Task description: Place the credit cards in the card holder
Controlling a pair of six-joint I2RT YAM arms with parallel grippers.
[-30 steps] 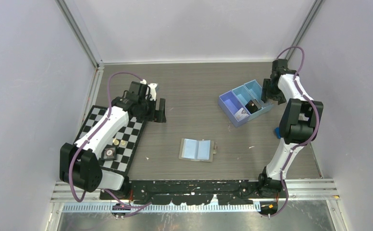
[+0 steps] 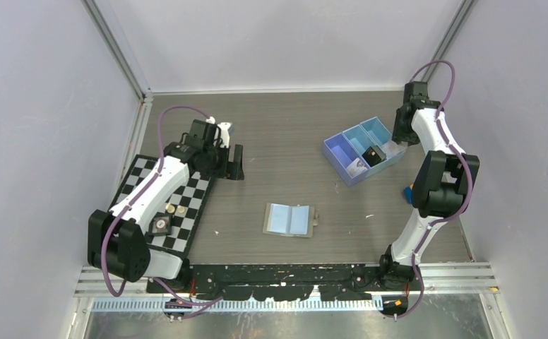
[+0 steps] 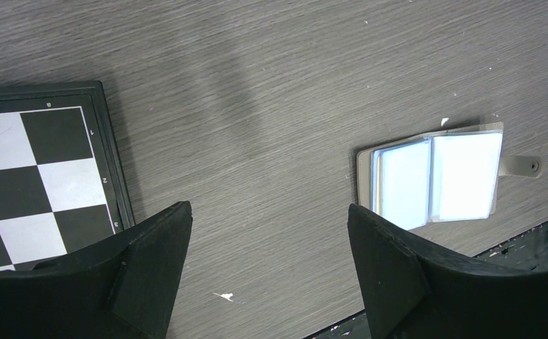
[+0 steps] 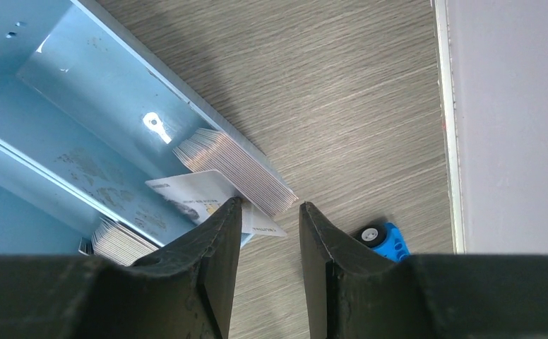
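Note:
The card holder [image 2: 290, 219], light blue and white inside, lies opened flat on the table at front centre. In the right wrist view several cards [image 4: 239, 169] stand in a row along the wall of the blue box [image 4: 157, 63]. A loose printed card [image 4: 195, 188] leans out from them. My right gripper is part open at the box's corner; the card passes behind its left finger [image 4: 223, 236] and its corner shows in the gap, not clamped. Over the bare table just right of the chessboard, my left gripper stands wide open and empty, well away from the holder.
The box's other compartments hold a dark object [image 2: 373, 155] and a pale card [image 2: 356, 167]. A chessboard [image 2: 197, 185] lies under the left arm. Right of the box is a blue object [image 4: 392, 244], near the side wall [image 4: 515, 127]. The table's middle is clear.
My right gripper has shifted slightly right, and the box has moved a little the same way. A pale card now shows more plainly in its right compartment. The left arm is still.

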